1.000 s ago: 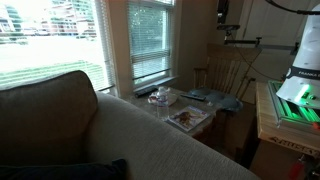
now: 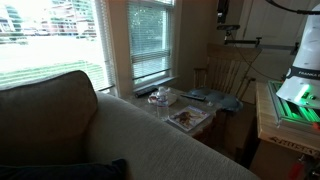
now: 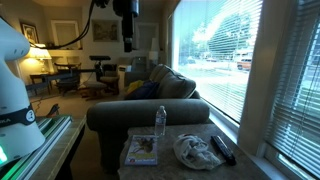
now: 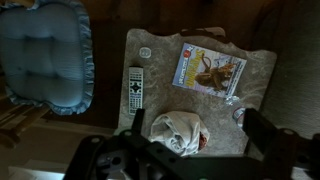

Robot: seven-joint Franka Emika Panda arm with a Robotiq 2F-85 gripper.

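In the wrist view my gripper is open, its two dark fingers wide apart above a small table (image 4: pixel 165 85), with nothing held between them. On that table lie a magazine (image 4: pixel 209 69) with a creature on its cover, a whitish remote (image 4: pixel 135 90) and a crumpled white cloth or bag (image 4: pixel 178 131). A clear bottle (image 3: pixel 160 121) stands upright behind the magazine (image 3: pixel 142 150) in exterior view 2. To the right are the white bundle (image 3: pixel 196 151) and a dark, long item (image 3: pixel 222 150). The gripper (image 3: pixel 127 43) hangs high above the table there.
A sofa (image 3: pixel 176 91) borders the table, and a window (image 3: pixel 216 50) runs along its side. A chair with a blue cushion (image 4: pixel 43 55) stands by the table. A wooden bench (image 2: pixel 287 125) sits by the arm's base. Air above the table is clear.
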